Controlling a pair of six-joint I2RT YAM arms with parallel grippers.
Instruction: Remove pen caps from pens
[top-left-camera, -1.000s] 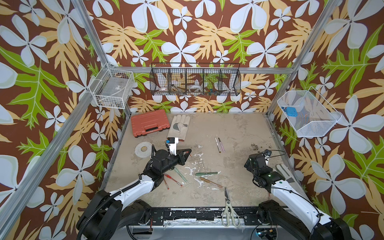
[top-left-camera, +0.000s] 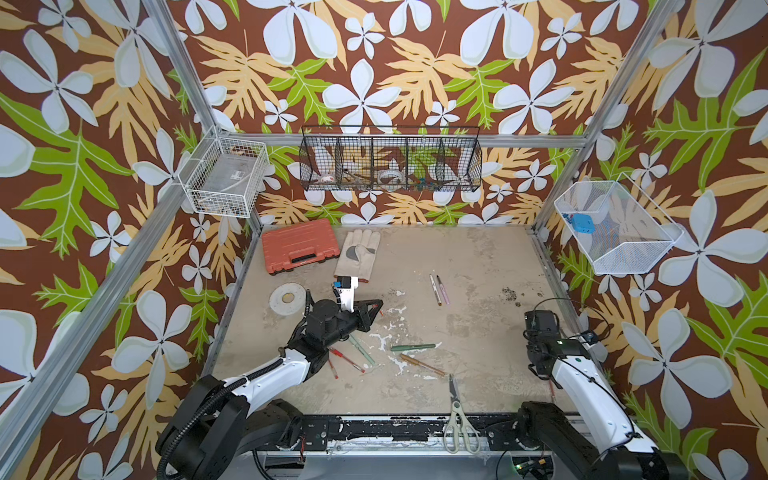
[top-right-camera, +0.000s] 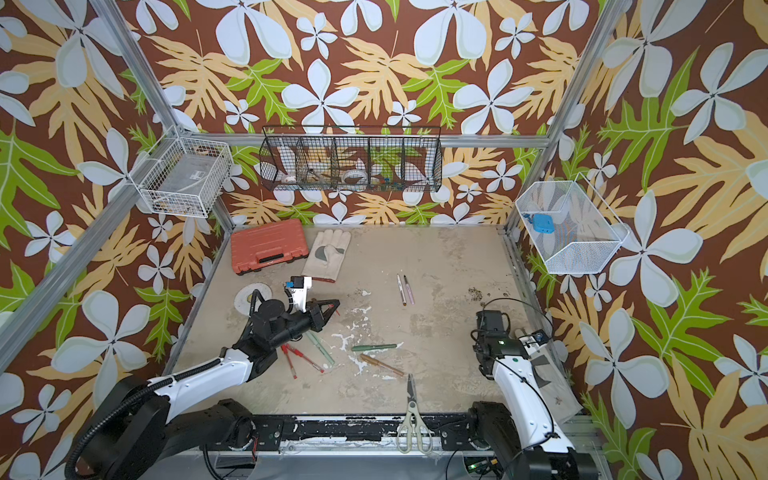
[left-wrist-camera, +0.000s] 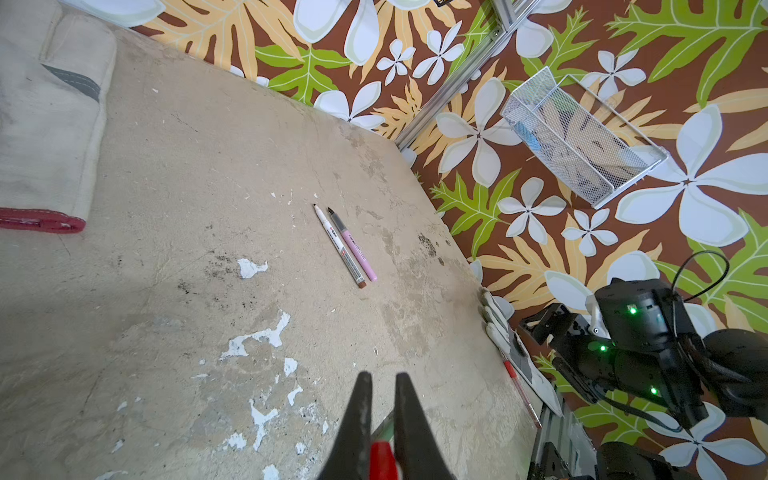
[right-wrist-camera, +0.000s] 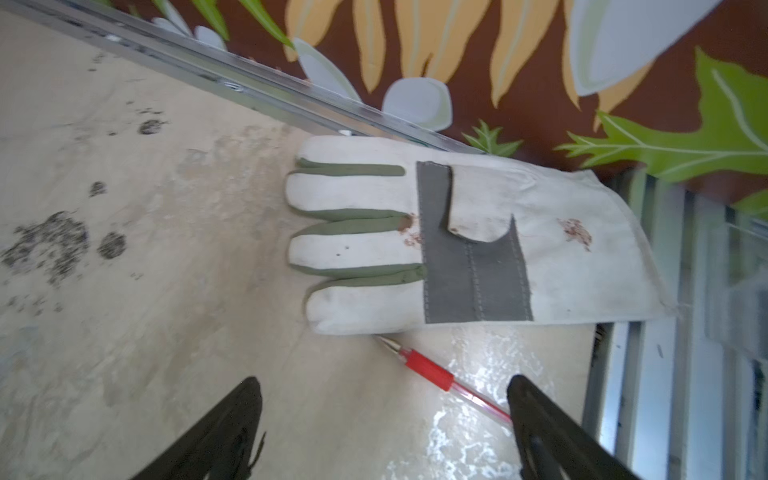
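In the left wrist view, the fingers of my left gripper stand close together, and a small red pen piece (left-wrist-camera: 382, 462), seemingly a cap, fills the gap. Over the right side, my right gripper is wide open with nothing between its fingers. Below it lies an uncapped red pen (right-wrist-camera: 432, 372), its metal tip bare beside a glove. Loose on the table are a dark green pen (top-left-camera: 413, 347), a brown pen (top-left-camera: 422, 365), a pale green pen (top-left-camera: 361, 349), red pens (top-left-camera: 347, 361), and a white-and-brown pen (left-wrist-camera: 344, 254) beside a pink one (left-wrist-camera: 354, 245).
White glove (right-wrist-camera: 368, 308) at the right edge; another glove (top-left-camera: 358, 254) and a red case (top-left-camera: 301, 246) at the back left. A tape roll (top-left-camera: 287, 299) sits near the left arm. Scissors (top-left-camera: 457, 420) lie at the front edge. The table's centre right is clear.
My right arm has swung to the right, towards the right edge. The left arm has stayed in place.
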